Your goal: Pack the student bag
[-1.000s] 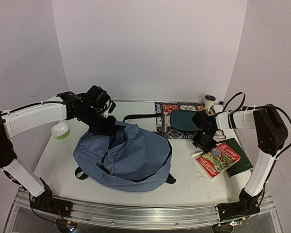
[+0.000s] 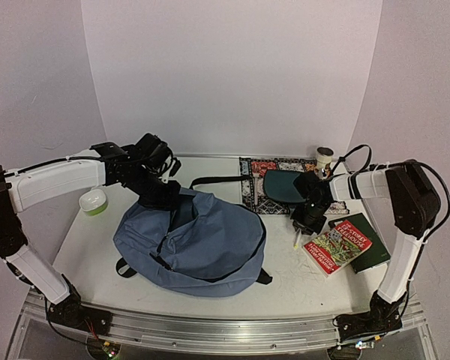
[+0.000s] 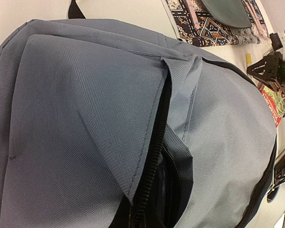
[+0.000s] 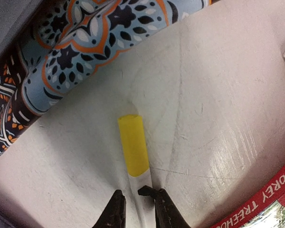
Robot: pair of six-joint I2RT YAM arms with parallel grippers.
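The blue-grey bag point(image 2: 202, 240) lies on the table with its zipped mouth partly parted. My left gripper is shut on the zippered edge of that mouth; the fabric hides much of its fingertips. At the table's right side, my right gripper is low over a white pen point(image 4: 137, 183) with a yellow end point(image 4: 133, 145). Its fingers stand apart, one on each side of the pen, with a gap on the left side. A red treehouse book point(image 2: 336, 247) overlaps a dark green book point(image 2: 371, 244) beside this gripper.
A patterned cloth point(image 2: 255, 169) lies at the back right, with a dark green flat item point(image 2: 281, 186) on it and a lidded cup point(image 2: 324, 157) near its far corner. A white and green bowl point(image 2: 93, 200) sits at the far left. Table space before the bag's right side is clear.
The pen has swung from nearly sideways to pointing toward the table's front, as my right gripper shifted slightly left. The left arm and bag look still.
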